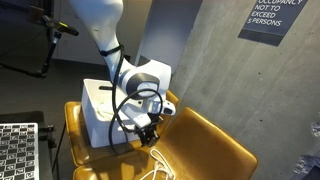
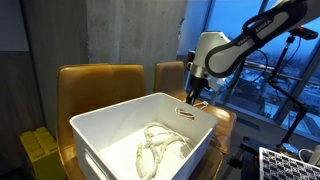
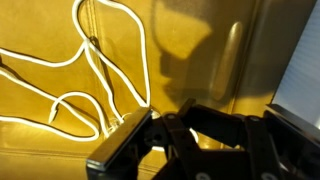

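Observation:
A white rope (image 3: 105, 75) lies in loose loops on a tan leather seat in the wrist view, with part of it (image 1: 160, 168) low in exterior view 1. My gripper is shut above the seat, its dark fingers overlapping the rope's edge in the wrist view. Whether a strand sits between the fingers cannot be made out. In exterior view 1 the gripper (image 1: 150, 138) hangs close beside the white box (image 1: 98, 128). More white rope (image 2: 160, 148) rests inside that box in exterior view 2.
Brown leather chairs (image 1: 208, 148) stand along the concrete wall (image 1: 220, 70). The near rim of the box (image 2: 130, 98) rises beside the arm. A yellow crate (image 2: 40, 155) is off to one side, and a checkered board (image 1: 18, 150) is at the left.

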